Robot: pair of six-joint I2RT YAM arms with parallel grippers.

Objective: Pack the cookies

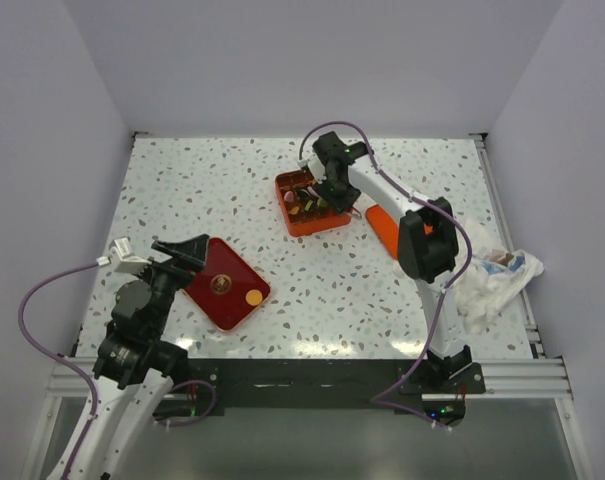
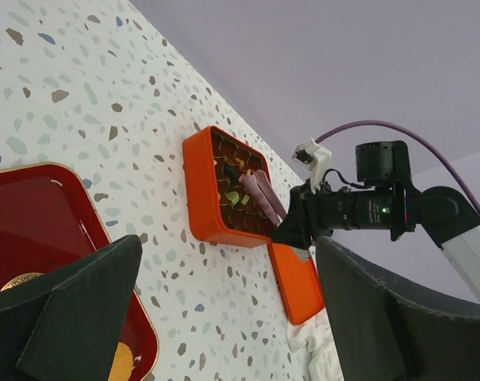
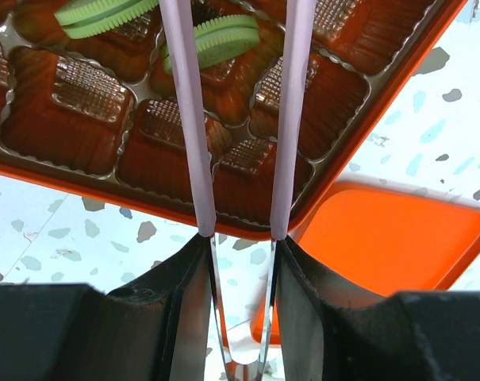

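Note:
An orange box [image 1: 317,227] with a brown divided insert stands at the back centre, holding green cookies [image 3: 213,49] and other small pieces. My right gripper hangs over it, holding a pair of tongs; the tongs' pale pink arms reach into the box beside the green cookies, and whatever is between their tips is out of view. My left gripper stands open above the red tray [image 1: 222,260] at the left, which holds a gold round piece [image 1: 220,285] and an orange round piece [image 1: 253,297].
A flat orange tray [image 1: 383,226] lies right of the box, partly under the right arm. A white crumpled cloth [image 1: 497,280] is at the far right. The table's front centre is clear.

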